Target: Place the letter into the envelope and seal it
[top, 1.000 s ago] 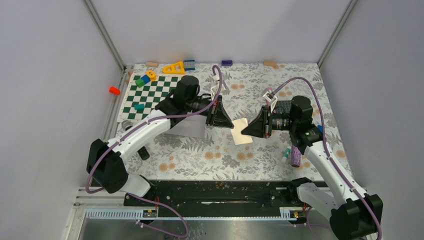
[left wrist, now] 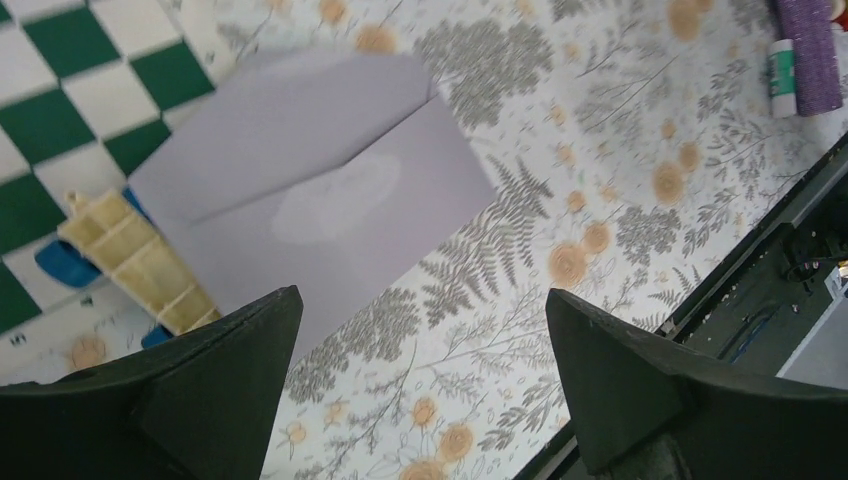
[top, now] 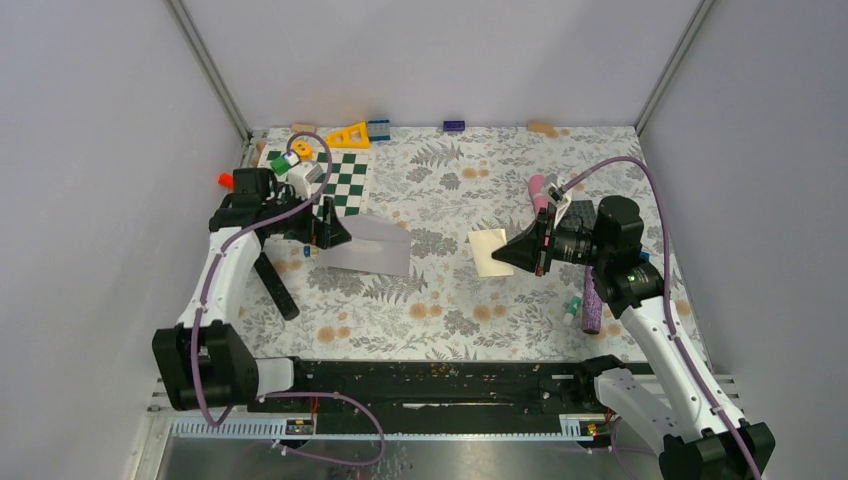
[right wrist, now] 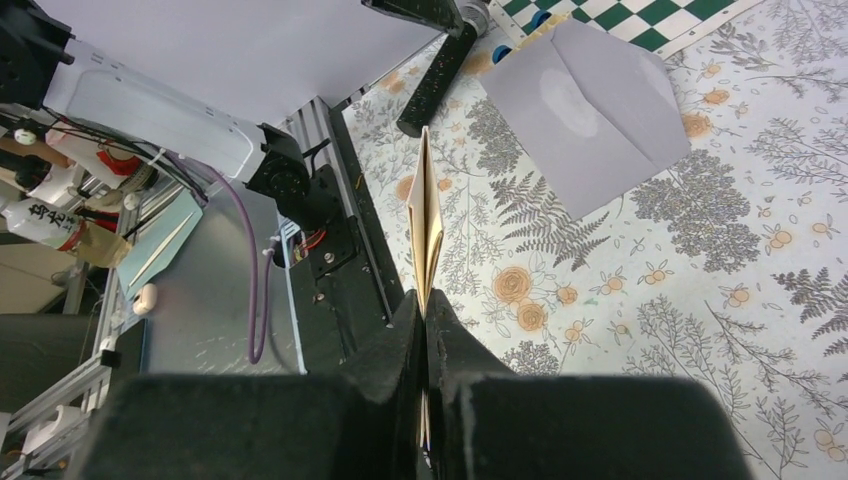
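Observation:
The folded cream letter point(top: 487, 254) hangs above the middle of the table, with my right gripper point(top: 541, 273) shut on its edge. In the right wrist view the letter point(right wrist: 424, 215) stands edge-on, its folded layers slightly spread. The grey-white envelope point(top: 385, 247) lies flat on the table to the left; in the left wrist view the envelope point(left wrist: 370, 200) has its flap point(left wrist: 280, 125) folded out open. Over the envelope's left side my left gripper point(top: 335, 240) hovers. Its fingers point(left wrist: 220, 390) are wide open with nothing between them.
A checkered board point(top: 345, 180) and a yellow block piece point(left wrist: 145, 260) adjoin the envelope's left side. A black microphone point(right wrist: 440, 80) lies left of the envelope. On the right rest a purple cylinder point(top: 592, 305) and a small green-white tube point(top: 572, 309). The table's front middle is clear.
My left gripper was at the letter's edge a second ago; it has opened and moved left over the envelope. The letter stayed with my right gripper, which shifted slightly right.

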